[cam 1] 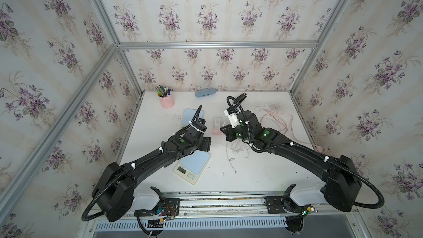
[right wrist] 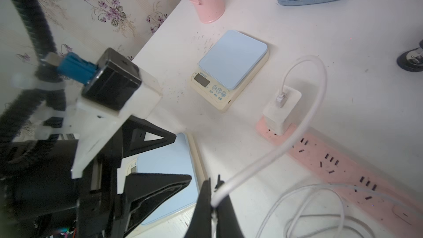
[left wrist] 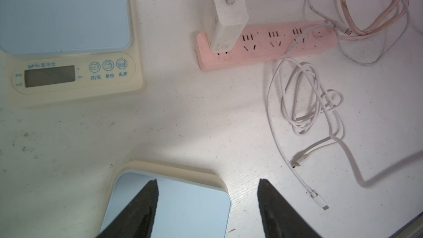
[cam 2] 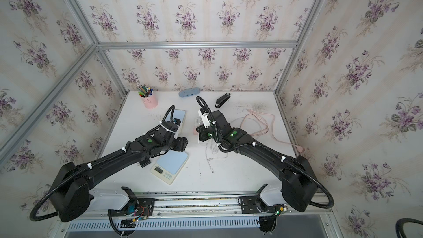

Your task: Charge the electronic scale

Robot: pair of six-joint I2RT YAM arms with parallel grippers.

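Two electronic scales with blue plates lie on the table: the nearer scale [cam 1: 194,163] at the front left, and the farther scale [right wrist: 233,57] behind it. A white charger [right wrist: 282,112] stands in the pink power strip [left wrist: 268,46], with a white cable [right wrist: 315,101] plugged into its top. That cable arcs to my right gripper, whose fingertips are shut on it. Open and empty, my left gripper hovers over the nearer scale's far end. Loose cable connectors [left wrist: 319,200] rest on the table right of the nearer scale.
White cable coils [left wrist: 304,97] lie before the strip, and a pink cord [cam 1: 282,121] loops at the right. A pink pen cup [cam 1: 167,101], a blue-grey case [cam 1: 205,92] and a black stapler [cam 2: 223,100] stand at the back. The front right of the table is clear.
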